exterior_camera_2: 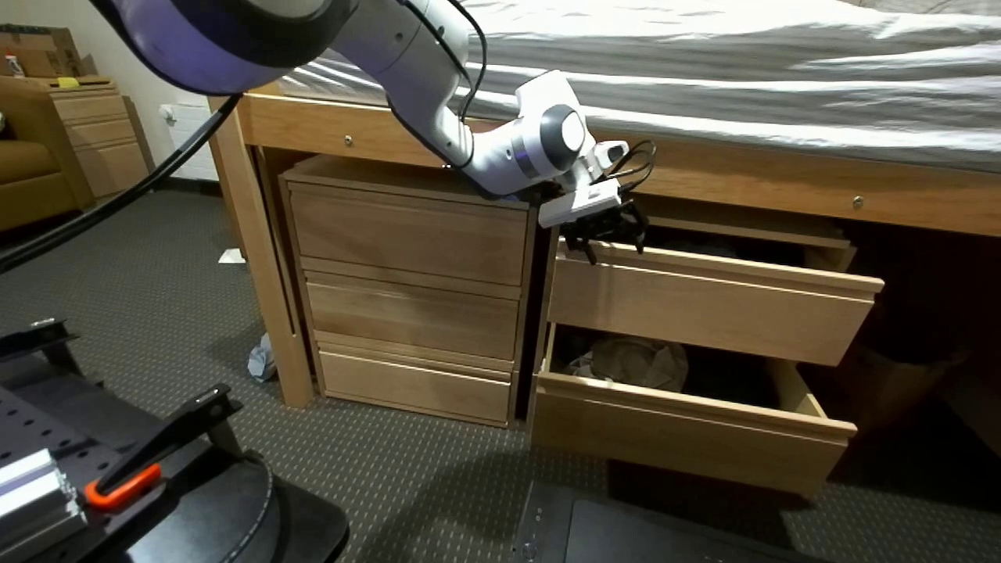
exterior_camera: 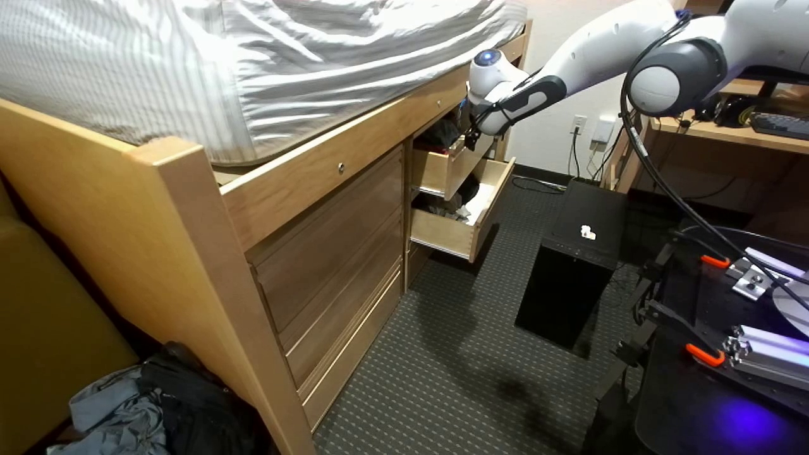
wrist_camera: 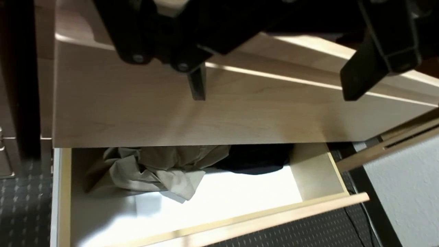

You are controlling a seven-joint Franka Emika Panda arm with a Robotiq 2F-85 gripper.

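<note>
My gripper (exterior_camera_2: pixel 615 249) is at the top edge of the upper drawer (exterior_camera_2: pixel 713 305), towards the left end of its front in exterior view 2. In the wrist view the two dark fingers (wrist_camera: pixel 197 84) stand wide apart before that drawer's wooden front, with nothing held between them. Whether they touch the wood I cannot tell. Below, the lower drawer (wrist_camera: pixel 325 199) is pulled out, with tan cloth (wrist_camera: pixel 168 171) and black cloth (wrist_camera: pixel 257 158) lying in it. Both drawers are partly out, and most of the upper one's contents are hidden.
The bed frame's rail (exterior_camera_2: pixel 779 192) runs just above the drawers. A closed drawer unit (exterior_camera_2: pixel 408 310) stands beside them. A black box (exterior_camera: pixel 572 254) sits on the carpet in front, and a black table (exterior_camera: pixel 728 387) is at the right of exterior view 1.
</note>
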